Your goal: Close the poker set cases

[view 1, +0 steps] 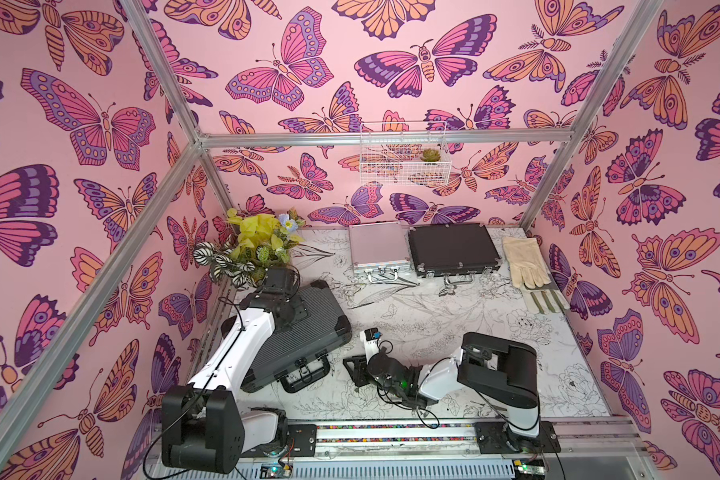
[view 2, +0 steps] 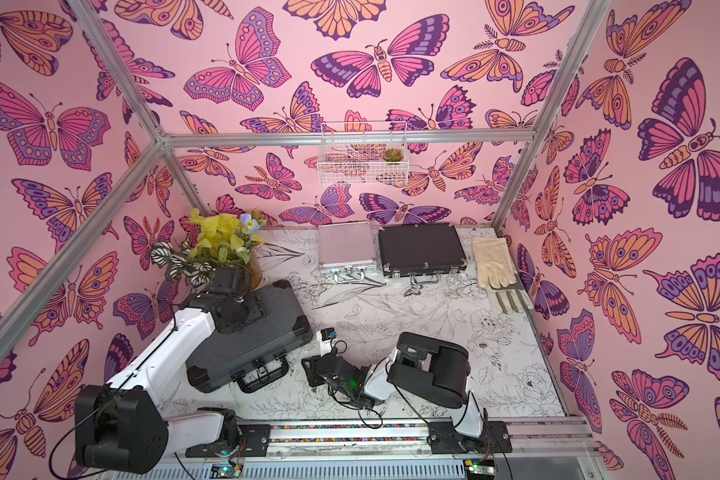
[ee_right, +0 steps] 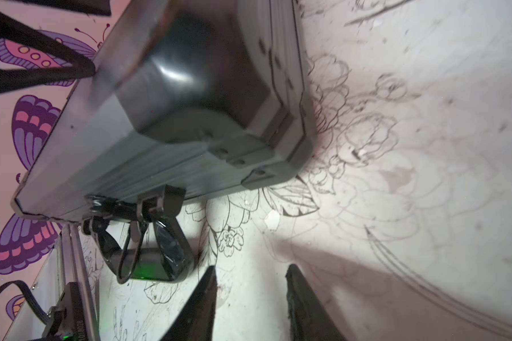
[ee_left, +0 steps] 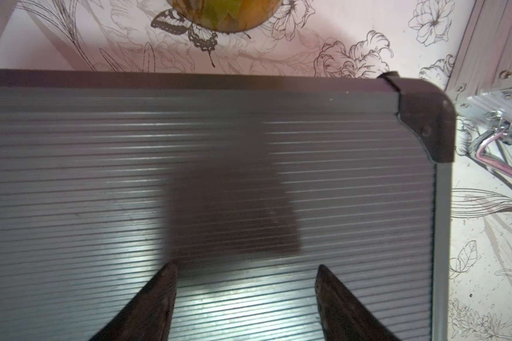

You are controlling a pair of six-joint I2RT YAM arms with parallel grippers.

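The large grey ridged case [view 1: 304, 336] lies shut on the left of the table, its handle [ee_right: 170, 267] toward the front. My left gripper hovers open over its lid, near the back right corner. My right gripper is open low over the table, just right of the case's front corner and handle, nothing between its fingers. A silver case [view 1: 378, 244] and a black case [view 1: 454, 248] lie shut side by side at the back.
A potted plant [view 1: 260, 240] with yellow leaves stands behind the grey case. Gloves [view 1: 528, 264] lie at the back right. The table's middle and right are clear.
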